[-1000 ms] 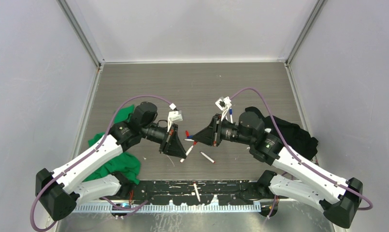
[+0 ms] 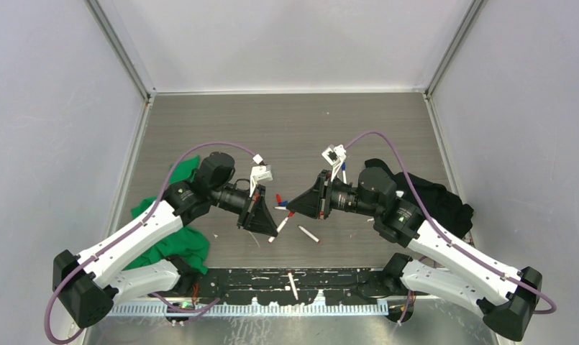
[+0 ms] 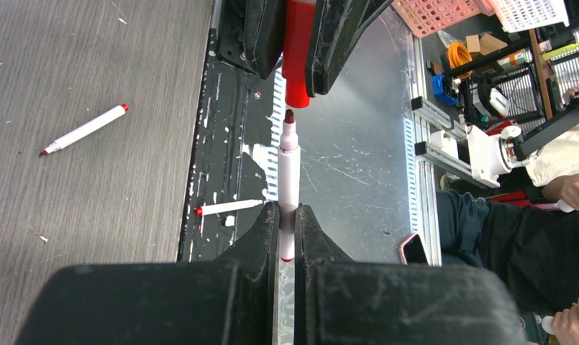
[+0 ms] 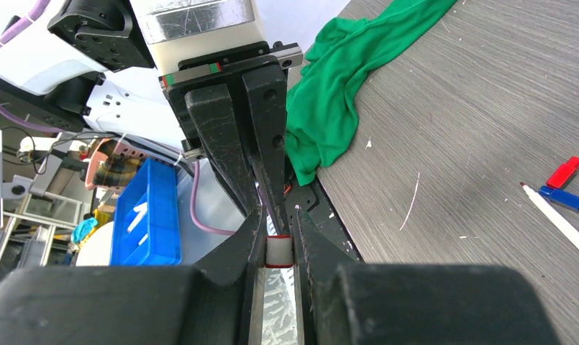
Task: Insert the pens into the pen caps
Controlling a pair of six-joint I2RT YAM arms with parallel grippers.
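My left gripper [image 2: 270, 231] is shut on a white pen [image 3: 288, 172], held upright in the left wrist view with its dark red tip just below a red cap [image 3: 297, 86]. That cap is in my right gripper [image 2: 292, 205], shut on it; a small gap shows between tip and cap. Loose on the mat lie a white pen [image 3: 85, 131], another pen [image 3: 229, 206] at the front strip, a pen [image 4: 559, 219] beside a red cap [image 4: 563, 172] and a blue cap [image 4: 564, 199].
A green cloth [image 2: 185, 246] lies at left, a black cloth [image 2: 444, 205] at right. A blue-capped pen [image 2: 344, 172] lies partly hidden behind the right arm. The back of the table [image 2: 286, 122] is clear.
Both arms have stayed almost still, with only very slight movement at the grippers.
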